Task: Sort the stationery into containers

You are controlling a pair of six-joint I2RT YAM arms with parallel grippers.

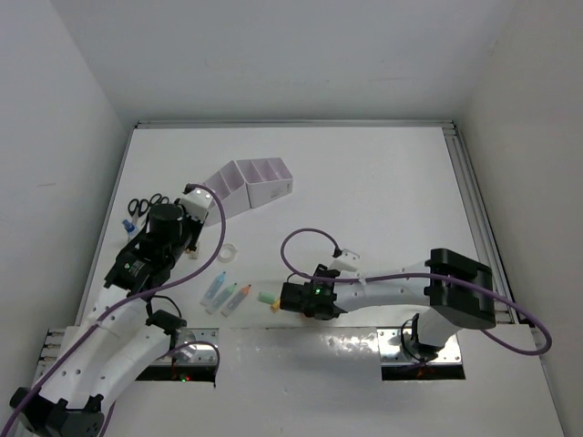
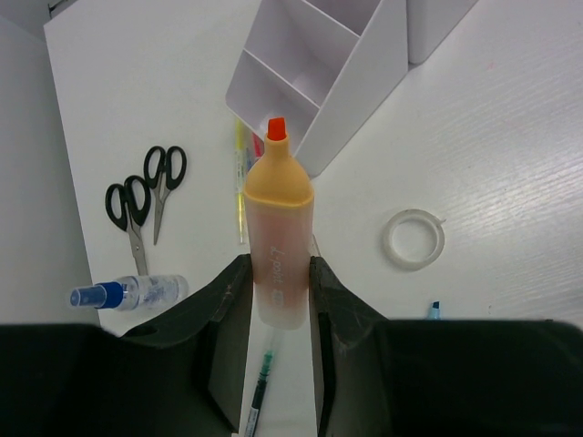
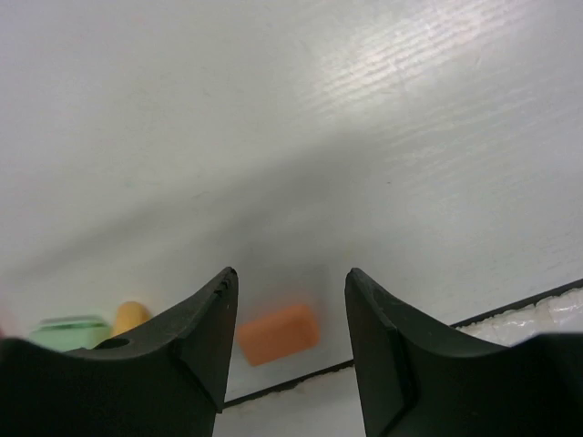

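Note:
My left gripper is shut on a yellow-capped marker (image 2: 279, 228) with an orange tip, held over the left side of the table near the white compartment organizers (image 1: 269, 187). My right gripper is part open, low over the front edge, above an orange block (image 3: 278, 335); a yellow piece (image 3: 130, 320) and a green block (image 3: 68, 332) lie beside it, blurred. Scissors (image 2: 132, 223), a glue bottle (image 2: 146, 293), pens (image 2: 241, 191) and a tape ring (image 2: 414, 239) lie in the left wrist view. Blue, green and orange markers (image 1: 236, 299) lie at front centre.
The back right of the table (image 1: 383, 182) is clear. The front edge runs just below my right gripper in the right wrist view. Walls bound the table at left, right and back.

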